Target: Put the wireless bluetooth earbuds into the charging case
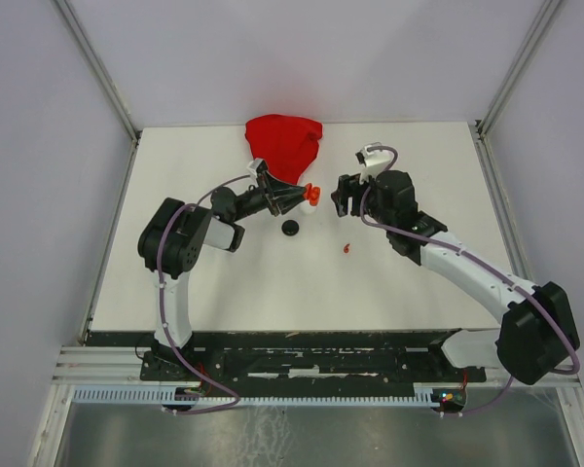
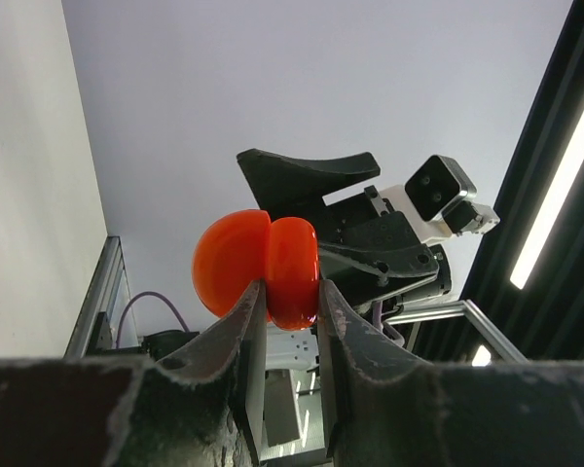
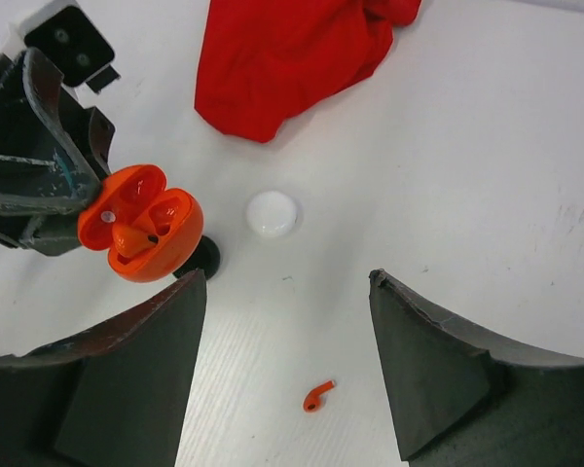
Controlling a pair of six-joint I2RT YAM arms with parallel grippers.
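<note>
My left gripper (image 1: pixel 300 195) is shut on the orange charging case (image 2: pixel 290 272), held upright between its fingers in the left wrist view. In the right wrist view the case (image 3: pixel 172 243) has its lid open, with an orange piece visible inside. A loose orange earbud (image 3: pixel 313 399) lies on the white table below. My right gripper (image 1: pixel 341 195) stands open to the right of the case, nothing between its fingers.
A red cloth (image 1: pixel 277 146) lies at the back of the table. A black round object (image 1: pixel 290 228) and a white round object (image 3: pixel 271 213) rest near the case. The front of the table is mostly clear.
</note>
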